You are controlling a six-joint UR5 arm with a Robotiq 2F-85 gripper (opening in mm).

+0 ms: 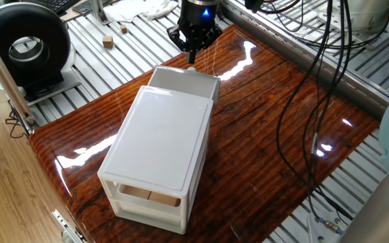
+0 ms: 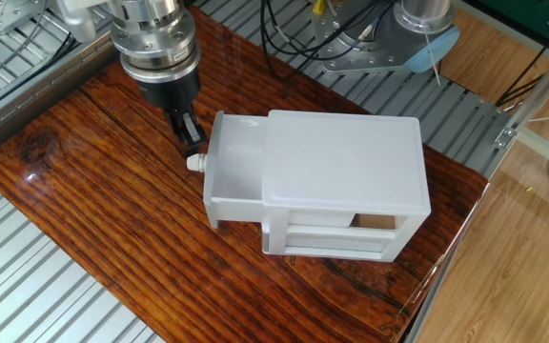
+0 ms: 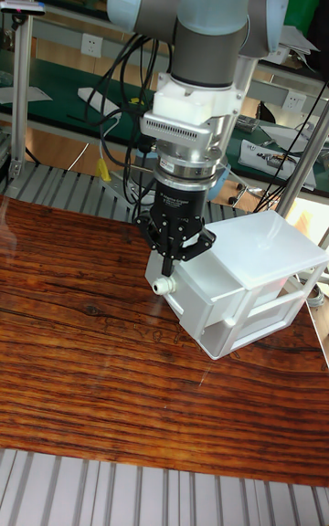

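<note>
A white plastic drawer unit (image 1: 157, 138) stands on the glossy brown wooden board, its drawer (image 2: 239, 157) pulled partway out at one end. On the front of that drawer sits a small white knob (image 2: 196, 163). My black gripper (image 3: 167, 271) points down right at the knob, its fingers (image 1: 192, 54) brought together into one narrow shape. In exterior view 2 the fingertips lie beside the knob, outside the drawer front. Whether they touch it I cannot tell. Nothing shows between the fingers. The visible part of the drawer's inside looks empty.
Two small wooden blocks (image 1: 107, 42) lie on the slatted metal table beyond the board. A large black ring-shaped object (image 1: 29, 47) stands at the far left. Black cables (image 1: 309, 101) hang over the board's right side. Bare board surrounds the unit.
</note>
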